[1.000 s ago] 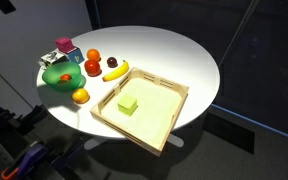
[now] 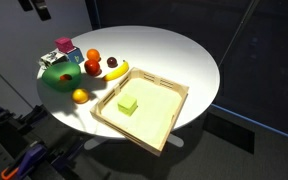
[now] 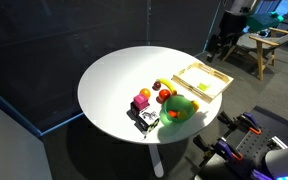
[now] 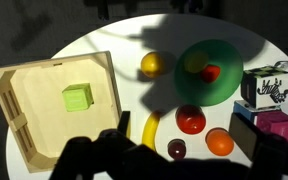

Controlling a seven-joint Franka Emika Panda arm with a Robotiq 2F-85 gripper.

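High above the table, my gripper stands open, its two dark fingers wide apart in the wrist view with nothing held between them. It shows at the top left of exterior view 1. A shallow wooden tray carries a light green cube. The green bowl has a red item and a yellowish one inside. Between bowl and tray lie an orange fruit and a yellow banana.
Beside the bowl are a red apple, a dark round fruit, another orange, a pink box and a black-and-white box. The white table is clear on its far side.
My gripper has moved rightward along the top left of exterior view 1, and shade has come over the bowl. The table's objects have stayed in place.
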